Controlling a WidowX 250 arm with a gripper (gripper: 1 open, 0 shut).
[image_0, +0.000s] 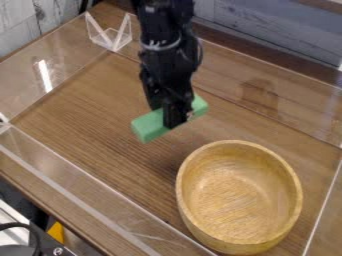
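Note:
My black gripper (168, 105) reaches down from the top of the view, shut on a green block (154, 125) that it holds above the wooden table (80, 130), left of centre and above a round tan wooden bowl (238, 195) at the lower right. The block's upper part is partly hidden by the fingers.
A clear plastic piece (110, 30) stands at the back left, and clear walls edge the table on the left. The table's left middle and back right are bare. Dark cables lie at the lower left corner.

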